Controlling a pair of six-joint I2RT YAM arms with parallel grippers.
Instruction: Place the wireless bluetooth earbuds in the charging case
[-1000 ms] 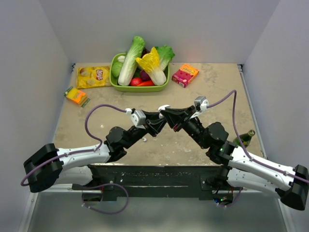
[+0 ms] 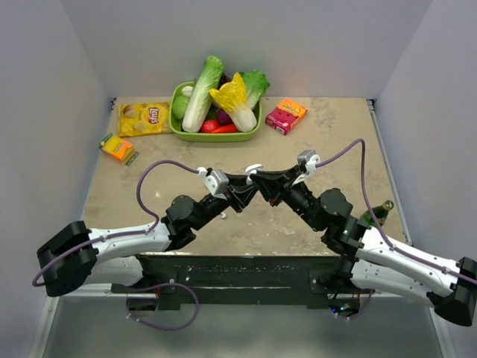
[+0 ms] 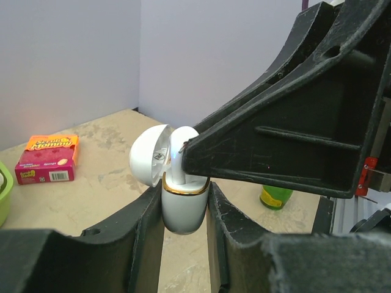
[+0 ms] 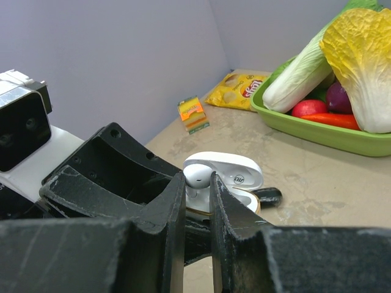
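The white charging case [image 3: 184,213], gold-edged with its lid [image 3: 149,154] raised, is held above the table; my left gripper is shut on its body. A white earbud [image 4: 198,175] is pinched between the fingertips of my right gripper, which is shut on it. Seen from the left wrist, the earbud's stem reaches down to the case's opening, just in front of the lid. How deep it sits there cannot be told. A small white piece [image 2: 223,215], perhaps the other earbud, lies on the table below the left gripper.
At the back, a green basket [image 2: 218,137] holds vegetables, with a yellow chip bag [image 2: 144,119] and a pink-orange box [image 2: 286,115] on either side. An orange-yellow packet [image 2: 118,148] lies at left; a green bottle [image 2: 381,212] is at right. The mid-table is mostly clear.
Both grippers and the case have shifted only very slightly towards the right and front. The grips look the same, and the small white piece on the table has not moved.
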